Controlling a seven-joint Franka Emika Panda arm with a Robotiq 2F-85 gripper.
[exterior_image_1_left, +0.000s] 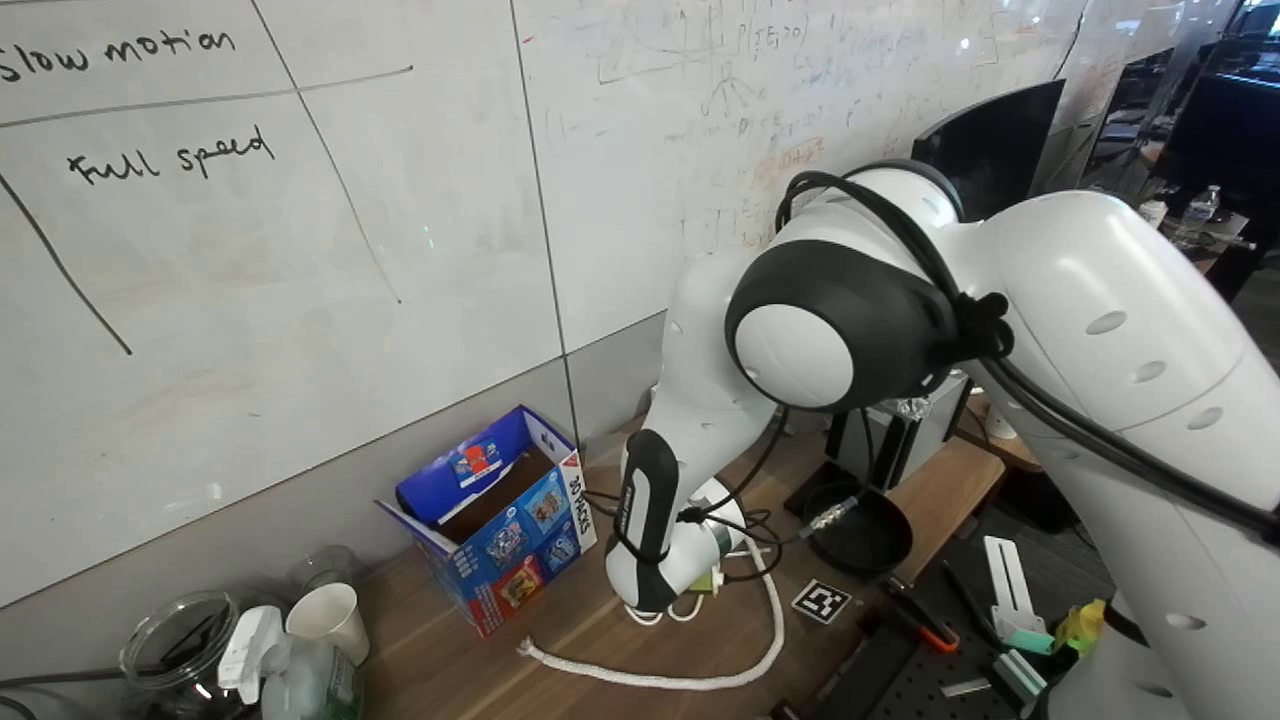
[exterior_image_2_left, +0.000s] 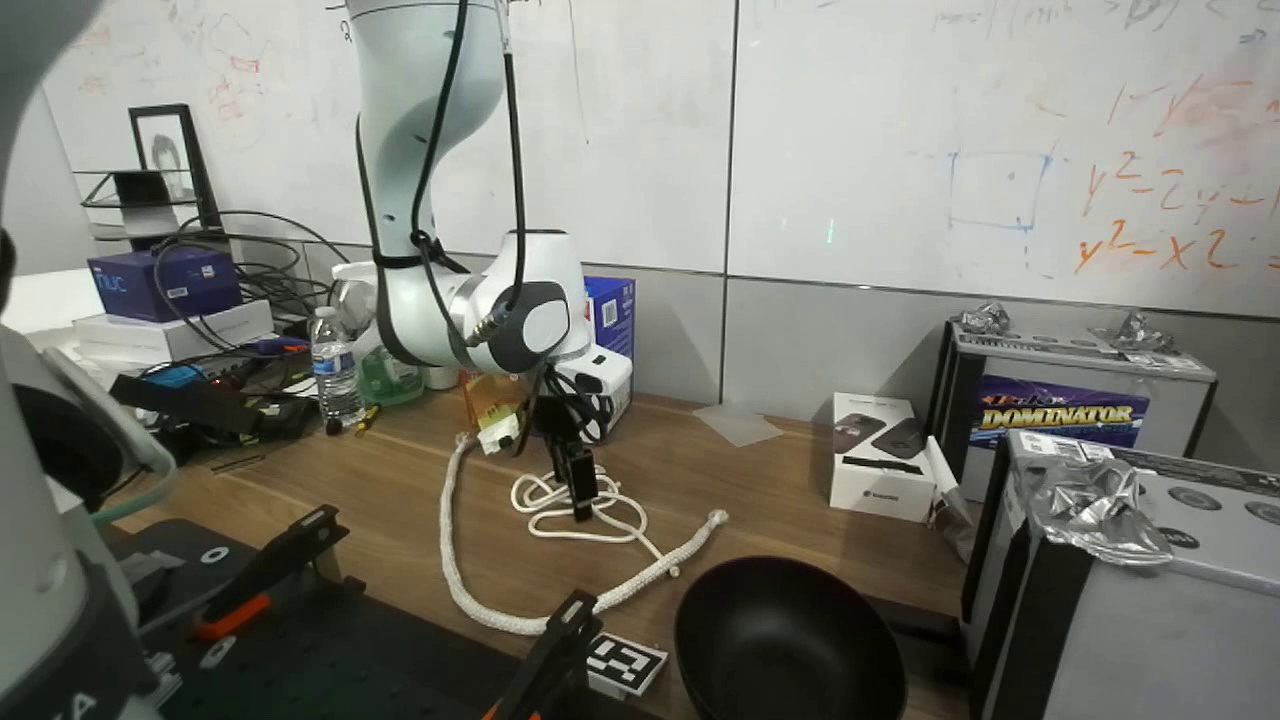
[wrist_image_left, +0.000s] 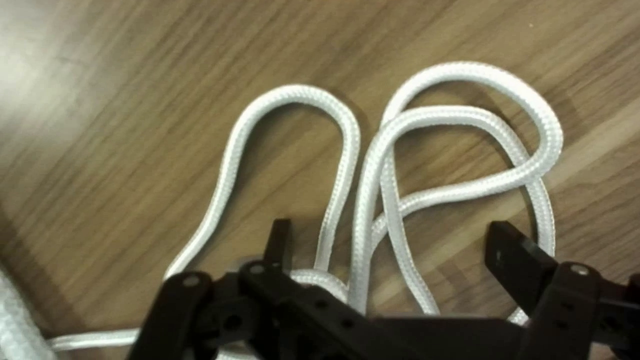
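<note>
A thin white cord (wrist_image_left: 300, 94) lies in loose, crossing loops on the wooden table. In exterior view 2 the same thin cord (exterior_image_2_left: 636, 510) sits inside the curve of a thicker white rope (exterior_image_2_left: 452, 564), which bends round in a wide U. My gripper points down over the loops, its fingers wide apart. Strands of the cord pass through the space between its fingers, and none is pinched. Seen from exterior view 2, the gripper (exterior_image_2_left: 581, 506) is low over the cord; whether its tips touch the table I cannot tell.
Behind the arm stands a blue snack box (exterior_image_1_left: 510, 540), open at the top. A black pan (exterior_image_2_left: 789, 648) and a marker tag (exterior_image_2_left: 624, 662) are near the front edge. A white phone box (exterior_image_2_left: 882, 454) stands at the right, with a flat grey sheet on the table left of it.
</note>
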